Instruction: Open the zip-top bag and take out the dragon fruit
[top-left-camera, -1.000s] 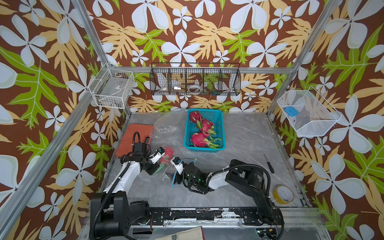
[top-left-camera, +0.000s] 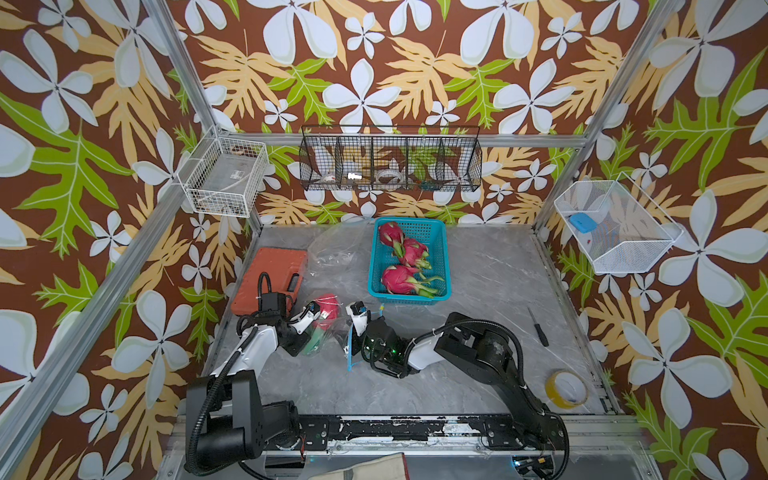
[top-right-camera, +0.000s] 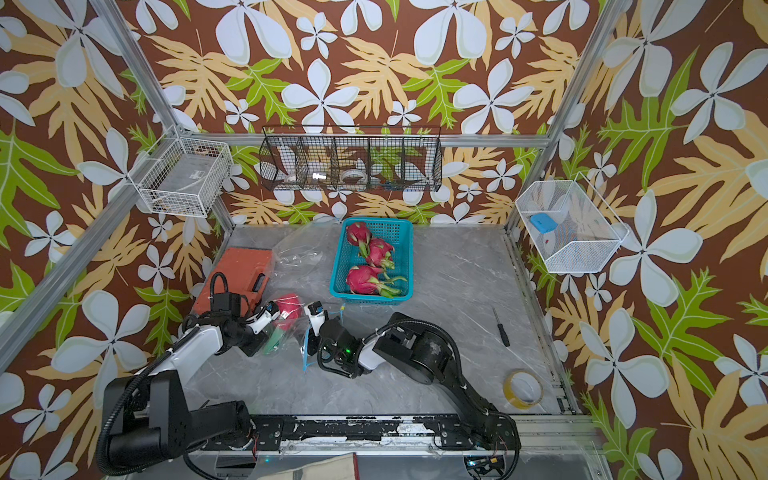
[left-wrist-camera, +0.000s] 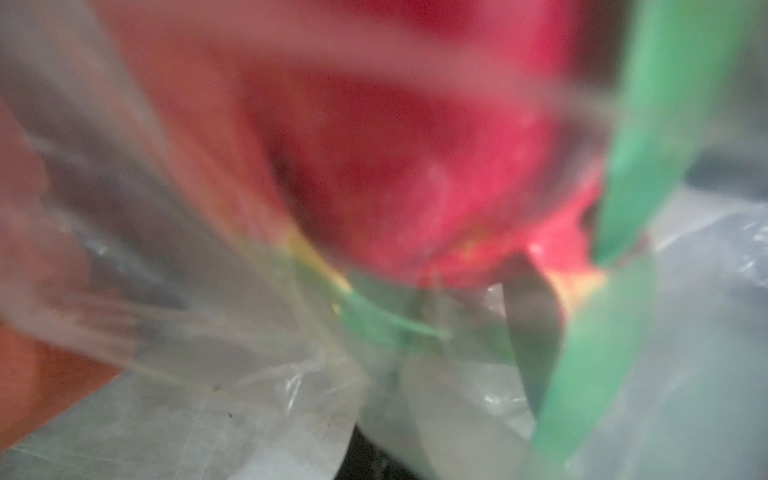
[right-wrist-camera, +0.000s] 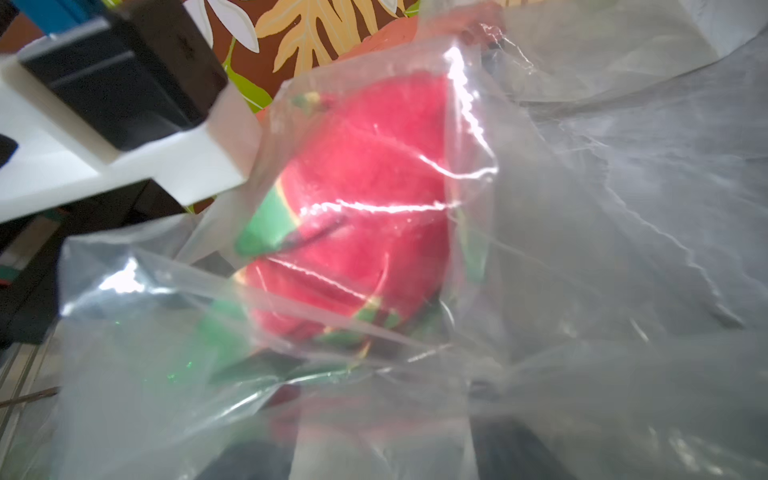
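Note:
The dragon fruit (right-wrist-camera: 376, 192), pink with green scales, sits inside a clear plastic bag (right-wrist-camera: 544, 240); in the top left view the fruit (top-left-camera: 325, 308) shows between my two arms. My left gripper (top-left-camera: 308, 340) is at the bag's left side and shut; bag film and red fruit fill its wrist view, so whether film is pinched is hidden. From the right, my right gripper (top-left-camera: 357, 342) faces the bag, open, its dark fingers (right-wrist-camera: 252, 462) apart and seen dimly through film. A blue strip (top-left-camera: 349, 356), apparently the bag's zip edge, runs beside the right gripper.
A teal basket (top-left-camera: 444, 272) with several dragon fruits stands behind. An orange case (top-left-camera: 260, 280) lies at left, another clear bag (top-left-camera: 336, 246) beyond. A screwdriver (top-left-camera: 540, 329) and tape roll (top-left-camera: 565, 389) lie at right. The table between basket and screwdriver is clear.
My left gripper has shifted slightly left, and more of the fruit shows. The right gripper moved a little over the last second.

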